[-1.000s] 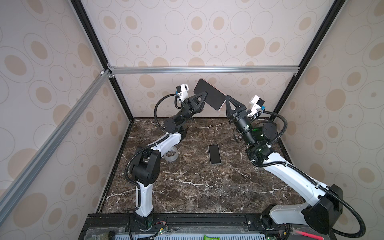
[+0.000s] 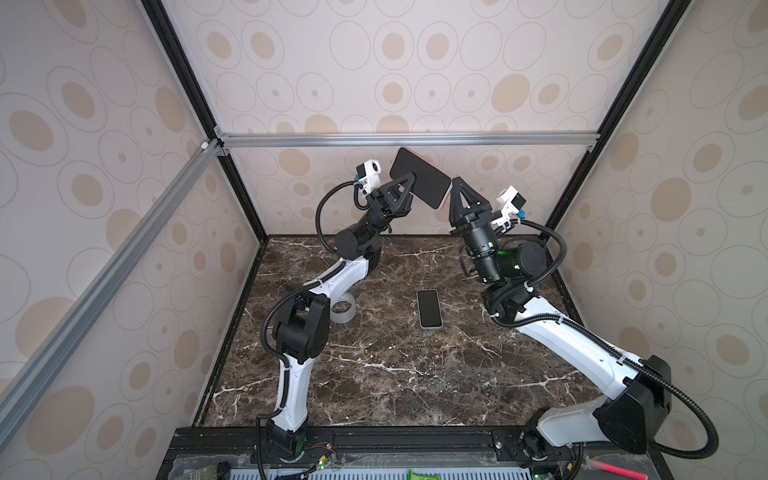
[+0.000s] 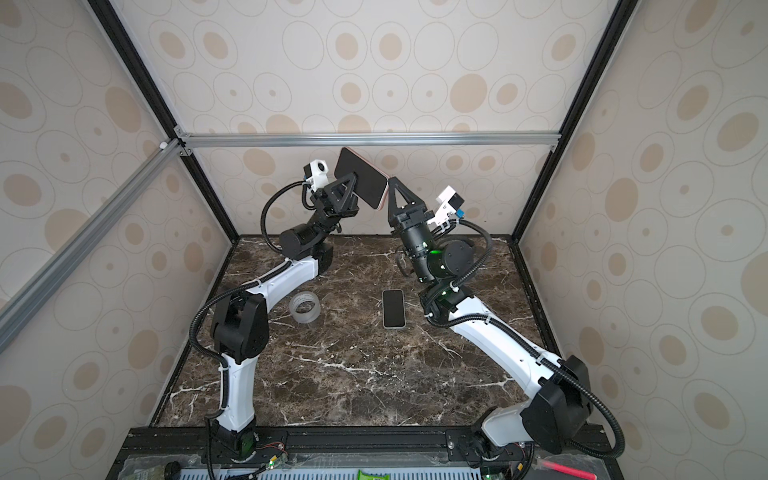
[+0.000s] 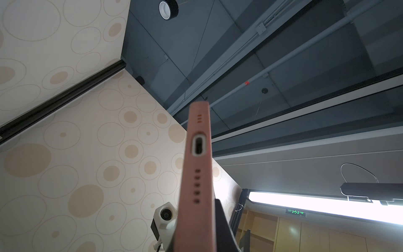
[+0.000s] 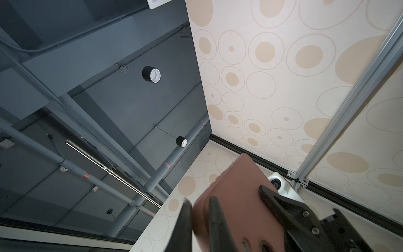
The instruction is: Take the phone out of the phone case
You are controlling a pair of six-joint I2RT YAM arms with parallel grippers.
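Note:
High above the table, my left gripper (image 2: pixel 408 185) is shut on a dark-screened phone in a pink case (image 2: pixel 421 176), tilted; in the left wrist view the case's edge (image 4: pixel 196 180) with its port hole faces the camera. My right gripper (image 2: pixel 455 184) has its fingertips at the case's lower right corner; in the right wrist view the pink back (image 5: pixel 247 197) fills the area by its blurred fingers. The right gripper looks narrowly parted; whether it touches or grips the case, I cannot tell.
A second phone (image 2: pixel 429 309) lies on the marble table (image 2: pixel 376 368), with a roll of tape (image 3: pixel 305 316) to its left, behind the left arm. The front middle of the table is clear. Walls and a metal rail surround the space.
Both arms and the held phone have risen slightly over the last second; the phone has also shifted a little, still between the two grippers.

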